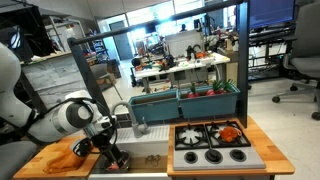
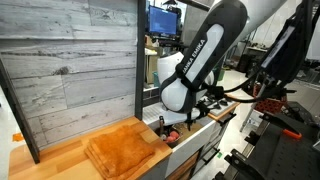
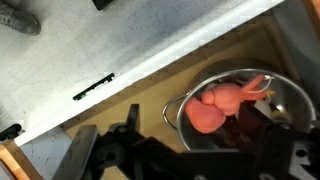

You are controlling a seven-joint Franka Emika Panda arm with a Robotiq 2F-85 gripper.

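Note:
A metal pot (image 3: 178, 110) with a side handle sits in an open drawer, its round rim in view at the right of the wrist view. Inside lies a red-pink object (image 3: 228, 100), possibly a toy, with something yellowish beside it; its lower right part is covered by one finger. My gripper is open over the pot, one finger to the left of the rim and the other over the pot's inside. Nothing is held between them. In exterior view 1 the gripper (image 1: 113, 160) hides most of the pot.
An orange cloth (image 1: 65, 160) lies on the wooden counter at the left. The faucet (image 1: 125, 112) rises behind the drawer. To the right is a stove (image 1: 212, 148) with an orange-red item (image 1: 230, 134) on it. A blue rack (image 1: 155, 108) stands behind.

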